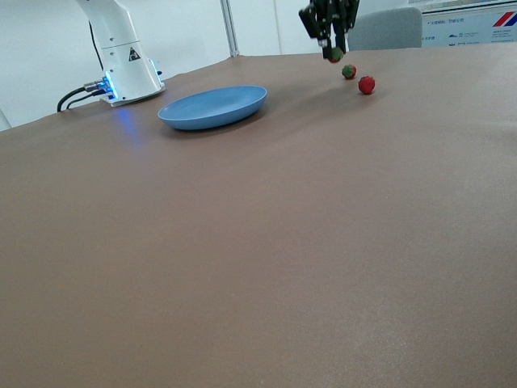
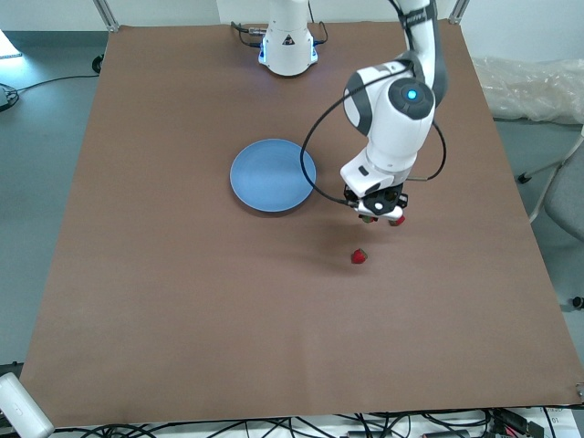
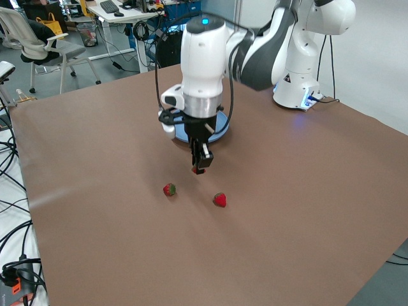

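My gripper (image 1: pixel 335 50) hangs over the table, with a red-and-green strawberry (image 1: pixel 334 56) at its fingertips, lifted above the surface. In the right view the gripper (image 3: pixel 200 164) largely hides that berry. A second strawberry (image 1: pixel 349 71) and a redder third one (image 1: pixel 366 85) rest on the table nearby. A blue plate (image 2: pixel 273 174) lies beside the arm, partly hidden behind it in the right view.
The brown table (image 2: pixel 228 319) is clear across its front and left. The arm's white base (image 2: pixel 287 50) stands at the back. Cables and equipment line the edge outside the table.
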